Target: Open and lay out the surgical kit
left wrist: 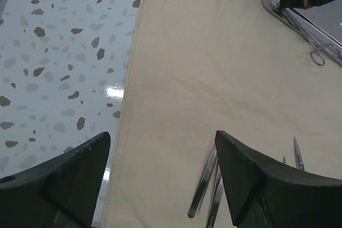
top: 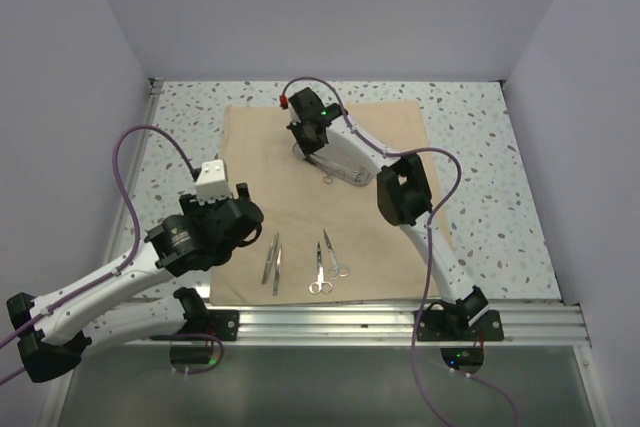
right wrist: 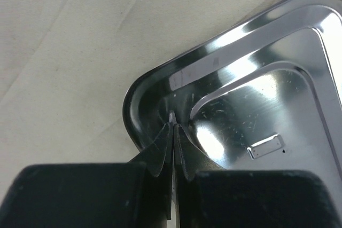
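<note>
My right gripper [top: 308, 152] is shut at the left end of the steel tray [right wrist: 267, 110], a thin metal tip showing at its fingertips. A ring-handled instrument [left wrist: 317, 57] sticks out over the tray's front rim in the left wrist view. Two slim instruments [top: 270, 257] [top: 279, 269] and two scissors [top: 320, 269] [top: 334, 262] lie in a row on the beige cloth [top: 260, 187]. My left gripper stands open over the cloth's left part, nothing between its fingers.
The speckled table [top: 475, 187] is bare to the right and left of the cloth. The cloth's middle, between tray and row, is clear.
</note>
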